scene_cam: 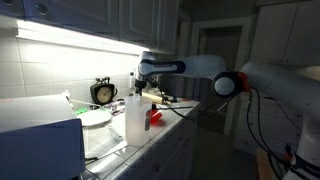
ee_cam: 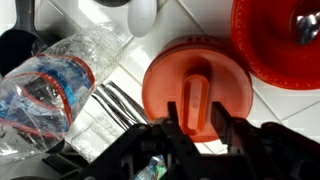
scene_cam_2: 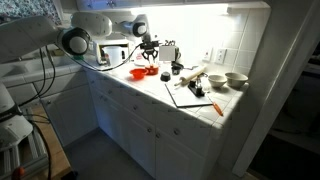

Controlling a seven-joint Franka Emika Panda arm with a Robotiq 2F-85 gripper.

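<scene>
In the wrist view, a round orange-red lid (ee_cam: 158, 92) with a raised bar handle (ee_cam: 195, 100) lies on the pale counter. My gripper is over it, its two dark fingers apart on either side of the handle's lower end. A gap shows between the fingers and the handle, so nothing is gripped. From outside, my gripper (scene_cam_2: 150, 48) hangs over the far end of the counter, above small red items (scene_cam_2: 152, 70). Which of these is the lid cannot be told there.
A red bowl (ee_cam: 248, 45) sits right of the lid. To the left lie a clear plastic bottle (ee_cam: 62, 85), a white spoon (ee_cam: 142, 16) and thin metal utensils (ee_cam: 118, 108). A white board with a thin dark edge, white bowls (scene_cam_2: 236, 79) and a rolling pin (scene_cam_2: 191, 74) occupy the counter's other end.
</scene>
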